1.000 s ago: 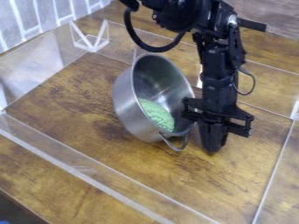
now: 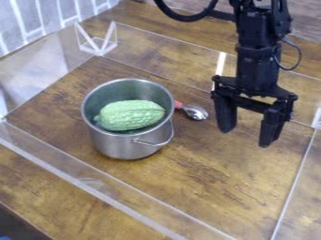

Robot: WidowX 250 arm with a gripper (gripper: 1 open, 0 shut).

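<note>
A steel pot (image 2: 126, 141) stands upright on the wooden table, a green bumpy vegetable (image 2: 131, 114) like a bitter melon inside it. My black gripper (image 2: 247, 127) is to the right of the pot, open and apart from it, with nothing visible between its fingers. A small silver spoon (image 2: 193, 112) with a reddish handle lies just behind the pot's right side.
The wooden table (image 2: 150, 197) is clear in front of the pot and on the left. Transparent strips or edges run along the left and right sides. A white frame (image 2: 98, 36) stands at the back left.
The pot was tilted up beside the gripper and now stands upright, lower and to the left. My gripper has moved slightly up and right, away from it, and opened wider.
</note>
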